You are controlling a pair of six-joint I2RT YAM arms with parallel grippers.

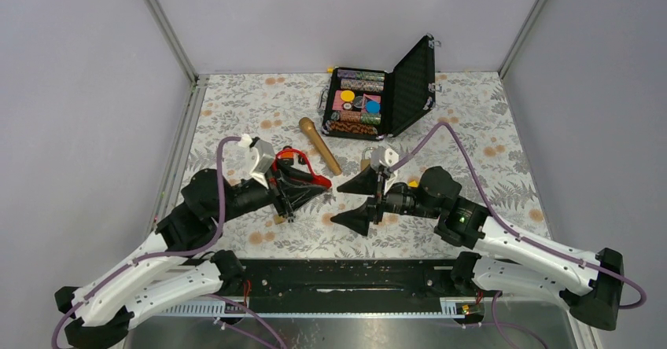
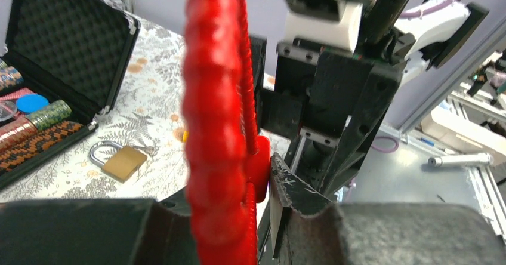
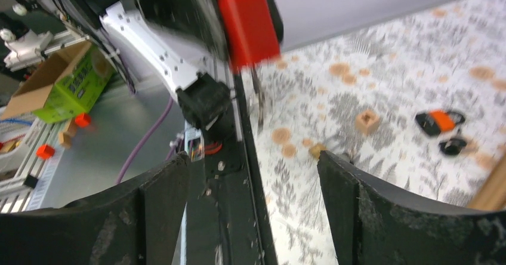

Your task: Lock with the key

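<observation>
A key (image 3: 258, 95) points out of its red head (image 3: 247, 29), which has a red coiled cord (image 2: 215, 98) attached. My left gripper (image 1: 323, 185) is closed about that red head, above the table left of centre. The brass padlock (image 2: 124, 163) lies flat on the table by the case. From above it is mostly hidden behind my right arm; whether its shackle is locked I cannot tell. Facing the key from the right, my right gripper (image 1: 338, 205) stands open and empty, its fingers (image 3: 152, 202) wide apart and clear of the key.
An open black case (image 1: 355, 101) of chips stands at the back. A wooden stick (image 1: 320, 145) lies left of it. A black-and-orange item (image 3: 440, 122) and a small wooden cube (image 3: 367, 120) lie on the patterned table. The table's right side is free.
</observation>
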